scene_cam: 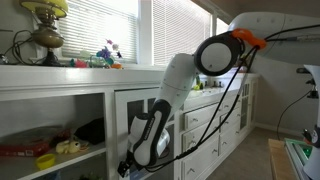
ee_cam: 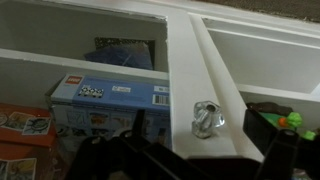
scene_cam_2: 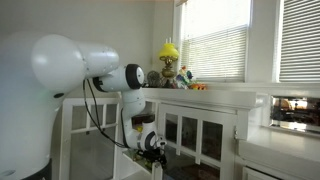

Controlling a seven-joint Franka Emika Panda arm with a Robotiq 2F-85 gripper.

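In the wrist view a clear faceted knob (ee_cam: 207, 118) sticks out from a white cabinet door frame (ee_cam: 185, 70). My gripper stands open, with one dark finger on either side of the knob as seen from the wrist; whether either touches it cannot be told. From the first exterior view, the gripper (scene_cam: 126, 167) is low in front of the white cabinet, by the edge of a glass-paned door (scene_cam: 135, 103). The second exterior view has the gripper (scene_cam_2: 154, 157) near the cabinet front, its fingers small and unclear.
A blue LEGO box (ee_cam: 112, 95) and orange boxes (ee_cam: 28, 124) sit to the left of the frame. Open shelves with a yellow cup (scene_cam: 45, 161) lie left of the arm. A lamp (scene_cam: 47, 30) and small figures stand on the cabinet top.
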